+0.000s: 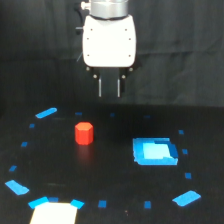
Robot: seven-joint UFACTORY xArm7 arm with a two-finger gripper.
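Observation:
My gripper (105,86) hangs high in the upper middle of the camera view, white-bodied, its two thin dark fingers apart with nothing seen between them. A red block (84,133) sits on the black table to the lower left of the gripper. Right of the block lies a blue-taped square (168,157) with a pale middle.
Blue tape strips (185,198) and small blue squares mark the black table (120,185). A pale object (54,213) lies at the front left edge, partly out of view. The middle of the table is clear.

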